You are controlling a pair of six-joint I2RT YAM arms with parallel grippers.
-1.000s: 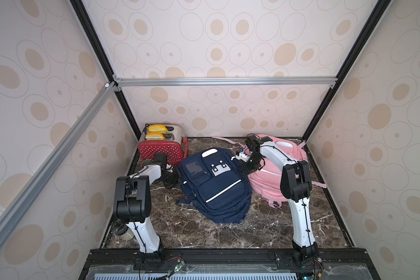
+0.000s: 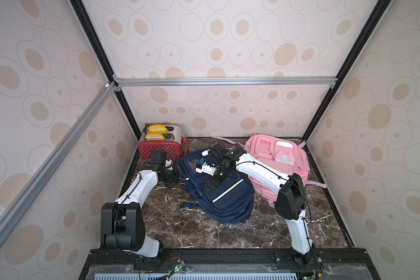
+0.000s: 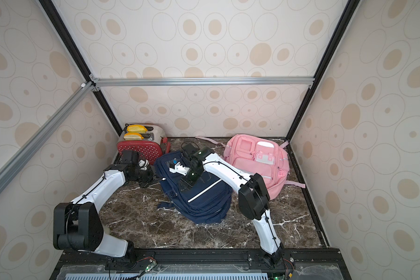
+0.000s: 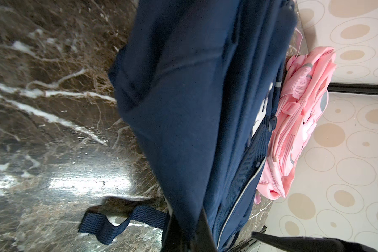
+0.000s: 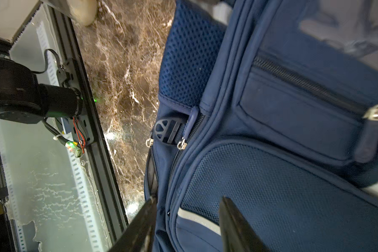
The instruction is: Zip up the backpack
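A navy backpack [image 2: 221, 205] lies flat in the middle, partly hidden by my right arm. My left gripper [image 2: 177, 179] is at its left edge; in the left wrist view navy fabric [image 4: 176, 105] runs down to its dark fingertips, which look shut, though whether cloth is between them I cannot tell. My right gripper hovers open over the backpack's left half. Below it, the right wrist view shows the main zipper with a pull [image 5: 191, 124] along the side edge, a mesh side pocket [image 5: 189, 58] and a front pocket zipper pull [image 5: 369, 134].
A pink backpack [image 2: 280, 172] lies at the right. A red dotted bag [image 2: 158, 151] with yellow items on top stands at the back left. Marble floor [image 2: 158, 214] shows bare along the front.
My right gripper has swung left from the pink backpack's edge to over the navy backpack. The left arm's elbow shifted left earlier; the navy backpack has moved slightly right.
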